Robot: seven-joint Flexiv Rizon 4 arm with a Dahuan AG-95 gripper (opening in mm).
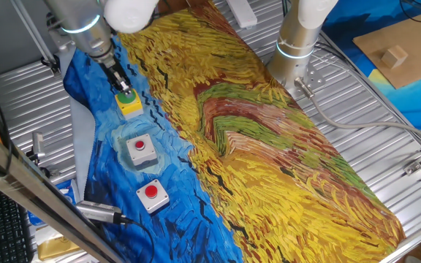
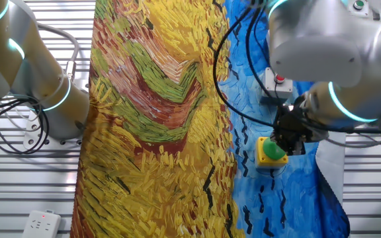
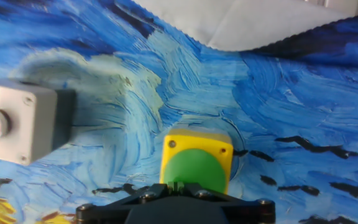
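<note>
A yellow box with a big green button (image 1: 126, 96) sits on the blue part of the painted cloth. Right at that button is my gripper (image 1: 126, 89), its fingertips over or against the top; whether they touch cannot be told. In the wrist view the gripper shows its fingers together, with nothing seen between them, and they cover the near edge of the green button (image 3: 195, 169). Exterior view 2 has the dark gripper (image 2: 284, 140) beside the green dome (image 2: 273, 149), partly over it.
Two pale boxes with red buttons stand in line on the blue cloth: the middle box (image 1: 141, 150) and the nearer box (image 1: 152, 196). A robot arm (image 1: 296, 52) rises at the cloth's far right edge. The yellow cloth area (image 1: 269, 190) is clear.
</note>
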